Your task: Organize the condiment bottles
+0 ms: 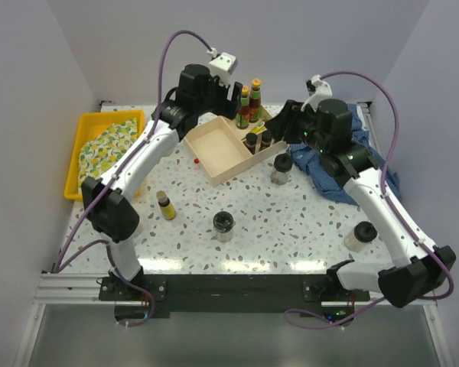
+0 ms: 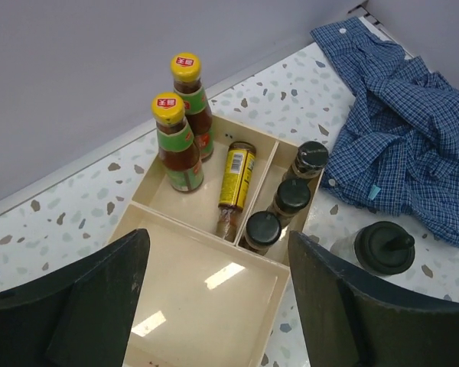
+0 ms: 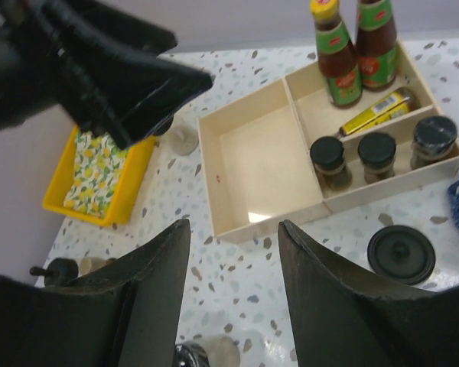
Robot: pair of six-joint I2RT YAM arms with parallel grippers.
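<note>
Two red-brown sauce bottles with yellow caps stand upright in the back compartment of the cream box. Beside them a yellow-labelled bottle lies on its side. Three dark-lidded jars fill the narrow compartment; the large compartment is empty. My left gripper is over the back of the box near the sauce bottles, its fingers apart and nothing between them. Right of the box, my right gripper hangs open and empty.
A black-lidded jar stands just outside the box. Another jar and a small yellow-labelled bottle are on the front table, with one more jar at far right. Blue cloth lies right, a yellow tray left.
</note>
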